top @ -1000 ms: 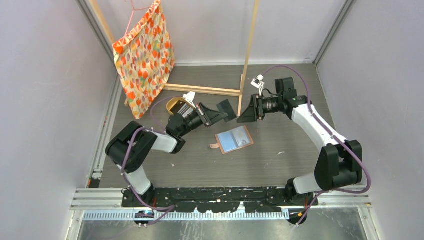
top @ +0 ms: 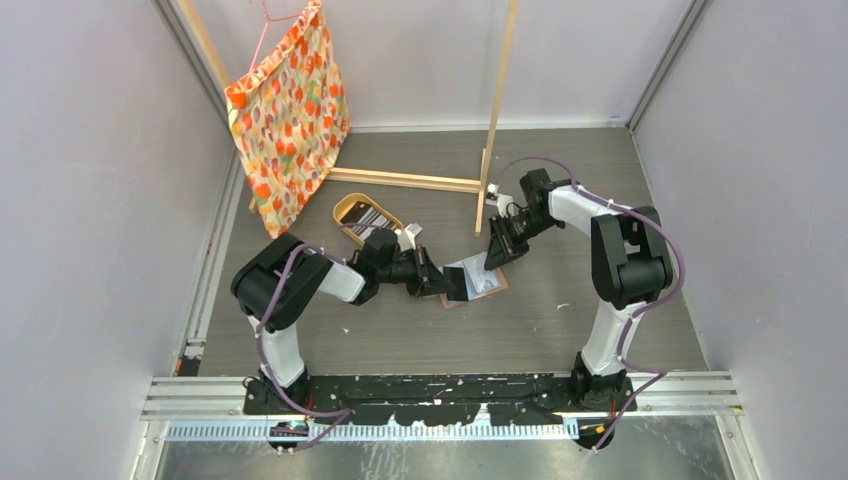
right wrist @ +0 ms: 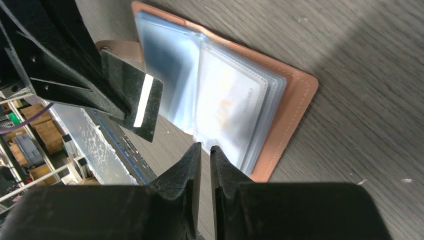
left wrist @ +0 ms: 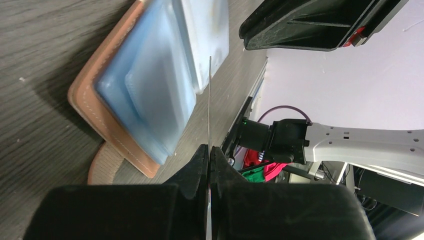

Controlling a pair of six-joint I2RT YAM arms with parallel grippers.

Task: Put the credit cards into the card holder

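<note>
The open tan card holder (top: 490,290), with clear plastic sleeves (right wrist: 227,102), lies mid-table. My left gripper is shut on a dark card (top: 456,283), seen edge-on in the left wrist view and with a white stripe (right wrist: 144,100) in the right wrist view. The card hangs over the holder's left side; whether it touches cannot be told. My right gripper is above the holder's right end, part open with a narrow gap and nothing visible between its fingertips.
A yellow tray (top: 344,206) with more cards sits behind the left arm. A wooden frame (top: 400,178) with an orange patterned cloth (top: 285,120) stands at the back. Bare table surrounds the holder's front and right.
My left gripper has come down and forward with the dark card, over the holder's left side. My right gripper has lowered toward the holder's right end, its arm folding back.
</note>
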